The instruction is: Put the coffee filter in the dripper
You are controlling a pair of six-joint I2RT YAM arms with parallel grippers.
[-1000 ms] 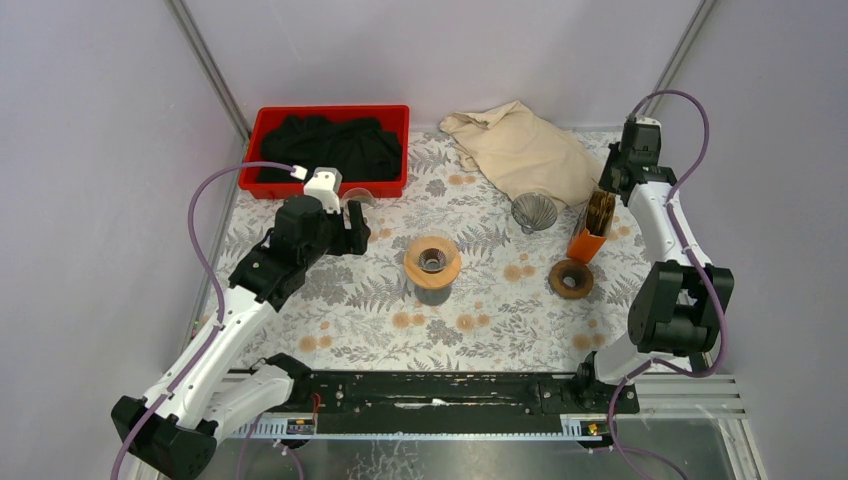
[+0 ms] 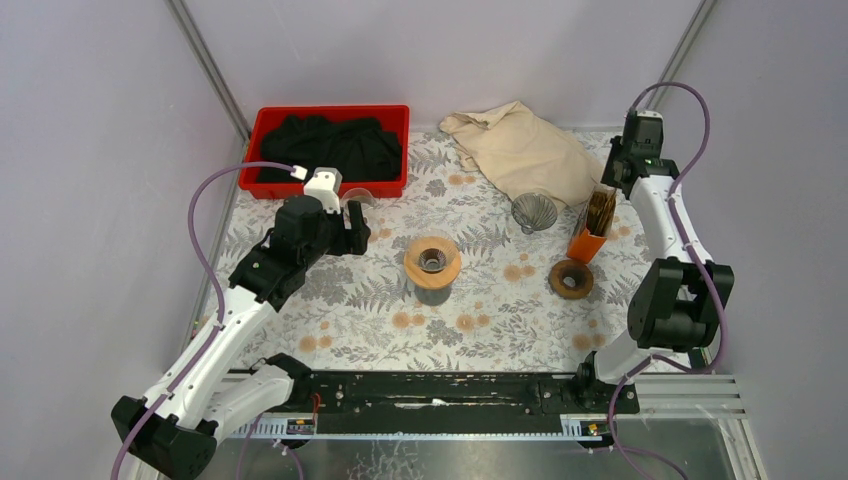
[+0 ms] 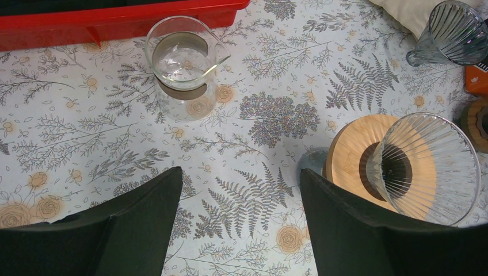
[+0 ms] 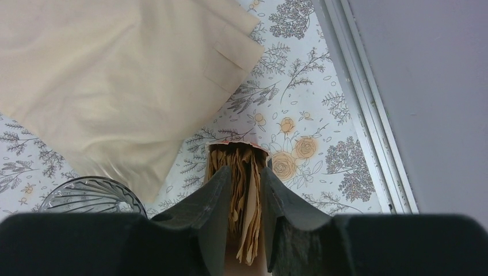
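Brown paper coffee filters (image 4: 248, 210) stand in an open-topped orange box (image 2: 587, 247) at the right of the table. My right gripper is over the box, its fingers parted; in the right wrist view the filters show between its fingers. Whether a finger touches the paper cannot be told. Toward the table's middle, a clear ribbed glass dripper (image 3: 431, 169) sits in a wooden collar (image 2: 433, 263) on a glass base. No filter shows inside it. Left of the dripper, my left gripper is open and empty.
A clear glass beaker (image 3: 185, 69) stands by the red bin (image 2: 398, 150) holding dark cloth. A second ribbed glass (image 2: 533, 212) is beside the beige cloth (image 2: 525, 150). A brown ring (image 2: 571, 279) lies in front of the orange box. The front middle is clear.
My right gripper has shifted a little farther from the front, staying near the filter box. The left arm and the objects look unmoved.
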